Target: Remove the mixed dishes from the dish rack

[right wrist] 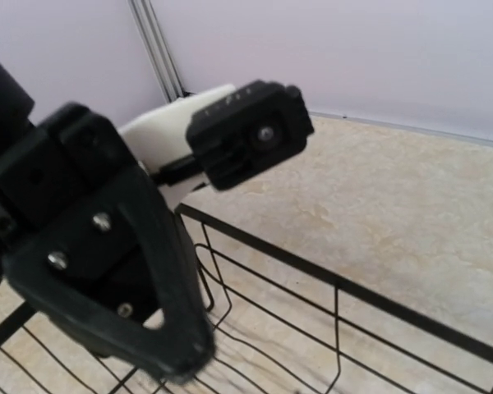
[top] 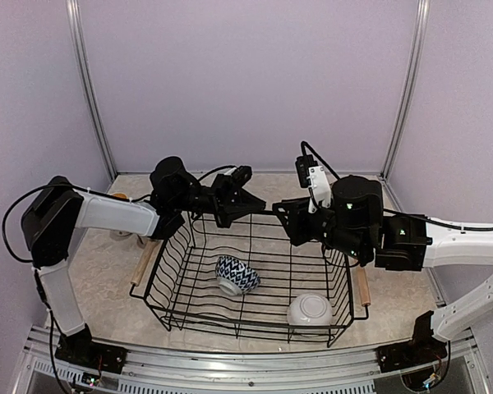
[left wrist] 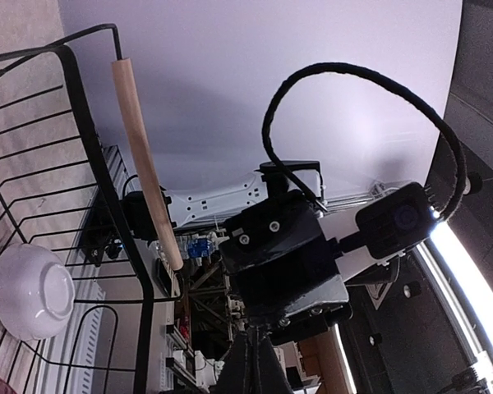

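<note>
The blue-and-white patterned bowl [top: 237, 275] lies tilted on its side on the rack floor, left of centre. Toward the front right of the wire dish rack [top: 255, 320] rests a white bowl [top: 311, 310], base up; the left wrist view also shows this white bowl [left wrist: 33, 291]. Above the rack's back part, my left gripper [top: 263, 208] is shut with nothing between its fingers. Facing it closely is my right gripper [top: 281, 215], holding no dish; its finger gap is hidden. The left gripper fills the left of the right wrist view.
Wooden handles flank the rack, one on the left [top: 144, 263] and one on the right [top: 362, 287]. Partly hidden dishes [top: 122, 234] stand on the counter behind the left arm. Counter to the rack's right [top: 394, 316] is clear.
</note>
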